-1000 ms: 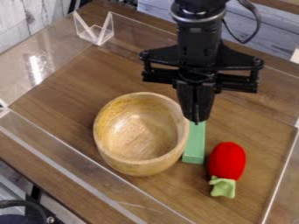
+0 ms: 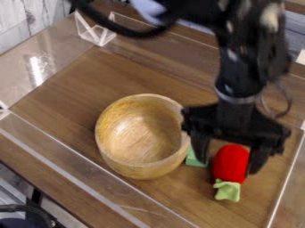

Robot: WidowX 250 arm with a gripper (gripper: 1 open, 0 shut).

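My dark gripper (image 2: 233, 138) hangs low over the right side of the table, open, its blurred fingers around and just above a red strawberry-like object (image 2: 229, 166) with a pale green top. A wooden bowl (image 2: 138, 132) sits left of it. A green block (image 2: 195, 158) shows between bowl and red object, mostly hidden by the gripper.
The wooden table (image 2: 66, 102) is clear at the left and upper left. A clear plastic piece (image 2: 95, 27) stands near the back edge. The table's edges run along the lower left and right.
My gripper has come down and toward the front, from above the green block to the red object, now covering much of the block.
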